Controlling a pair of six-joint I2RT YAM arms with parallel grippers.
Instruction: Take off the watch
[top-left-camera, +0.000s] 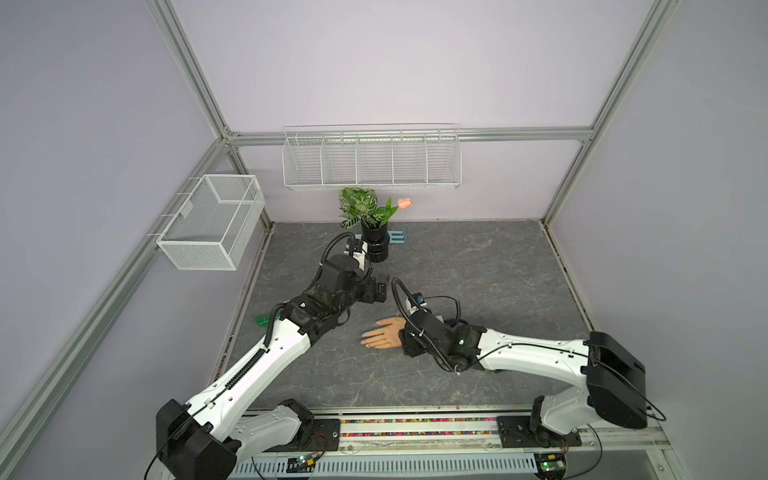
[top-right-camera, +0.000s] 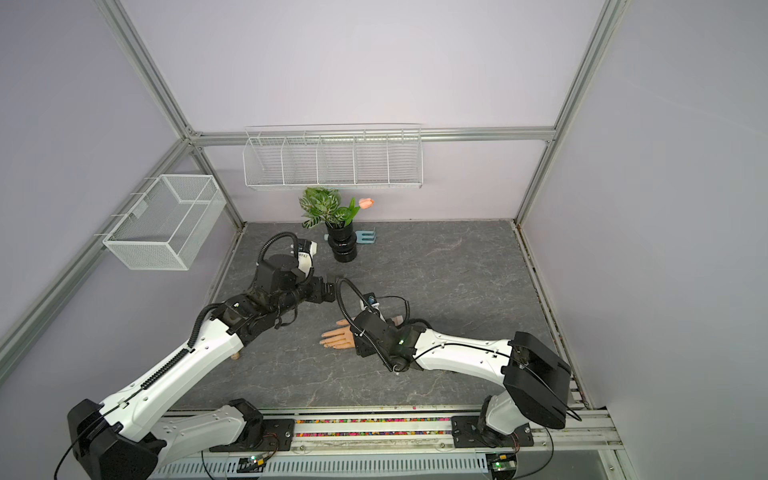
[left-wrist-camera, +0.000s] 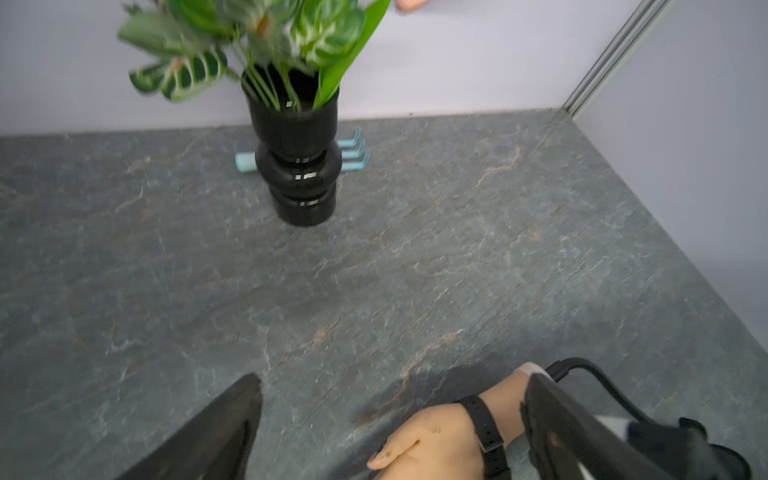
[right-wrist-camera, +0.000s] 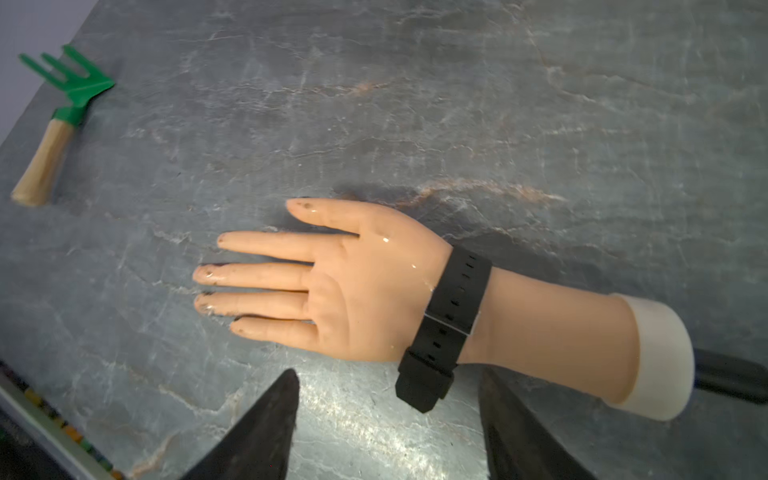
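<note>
A mannequin hand (right-wrist-camera: 368, 280) lies palm up on the table, its fingers pointing left. Round its wrist sits the black watch (right-wrist-camera: 460, 289), the strap closed across the inner wrist and the dark case at the lower side in the right wrist view. My right gripper is above the hand, its fingers spread either side of the watch case in that view, with nothing held. In the left wrist view the strap (left-wrist-camera: 484, 428) shows across the wrist near the bottom edge. My left gripper stands open and empty, up and to the left of the hand.
A black vase with plants (left-wrist-camera: 300, 164) stands at the back, a light blue fork (left-wrist-camera: 352, 156) behind it. To the left lies a green hand fork (right-wrist-camera: 68, 104). Wire baskets (top-left-camera: 372, 160) hang on the walls. The table's back right is clear.
</note>
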